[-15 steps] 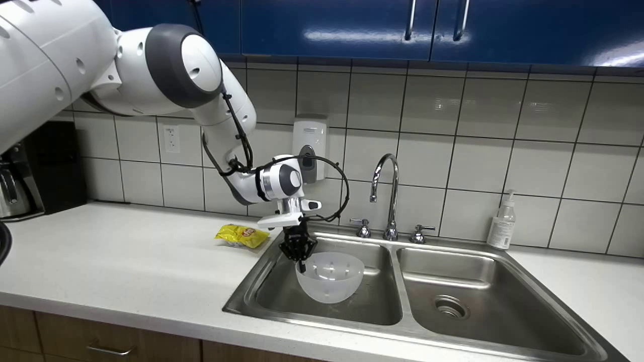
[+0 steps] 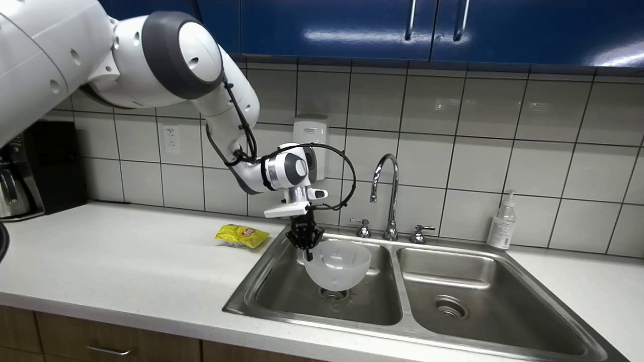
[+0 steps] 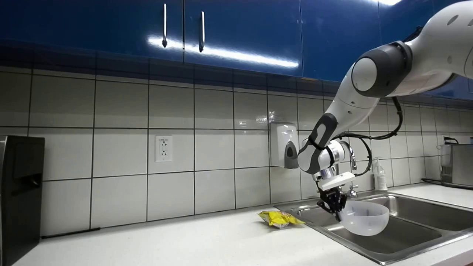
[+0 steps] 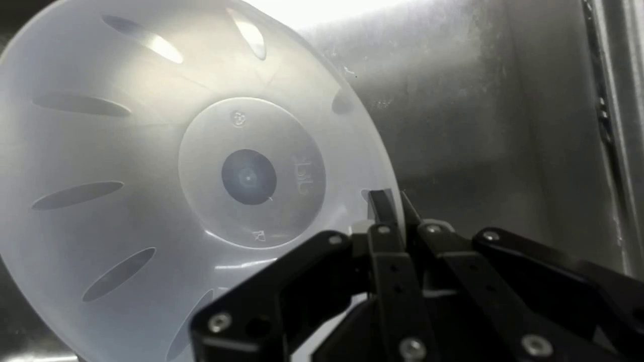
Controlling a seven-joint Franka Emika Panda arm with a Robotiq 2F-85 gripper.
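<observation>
A translucent white bowl (image 2: 338, 265) hangs above the left basin of the steel sink (image 2: 416, 289), its opening facing up. My gripper (image 2: 308, 253) is shut on the bowl's left rim. In the wrist view one finger (image 4: 381, 208) lies inside the bowl wall and the other just outside it, with the thin rim pinched between. The bowl (image 4: 253, 181) looks empty there. From the other side, the second exterior view has the bowl (image 3: 366, 217) held at its near-left edge by the gripper (image 3: 339, 215).
A yellow snack bag (image 2: 242, 235) lies on the counter left of the sink. Behind the basins stand the faucet (image 2: 392, 199) and its handles, with a soap bottle (image 2: 502, 223) farther right. The right basin is empty.
Gripper and bowl have risen together and shifted slightly right and back. The left drain now shows below the bowl.
</observation>
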